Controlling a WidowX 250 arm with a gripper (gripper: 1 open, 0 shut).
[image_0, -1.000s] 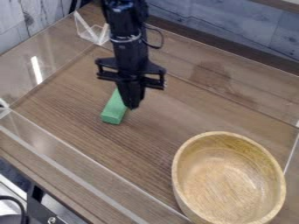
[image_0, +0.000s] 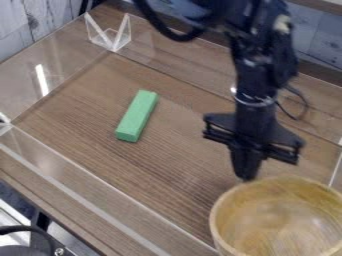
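My gripper (image_0: 249, 152) hangs low at the right of the view, just behind and above the rim of a large tan bowl (image_0: 274, 225) at the bottom right; its fingers are blurred, and whether they hold anything I can't tell. A green block (image_0: 136, 115) lies on the wooden surface to the left, apart from the gripper.
The wooden tabletop (image_0: 127, 185) is clear around the block and left of the bowl. A clear plastic object (image_0: 110, 32) stands at the back left. Dark cable shows at the bottom left.
The arm has swept right, away from over the green block to beside the bowl. The green block stays lying where it was.
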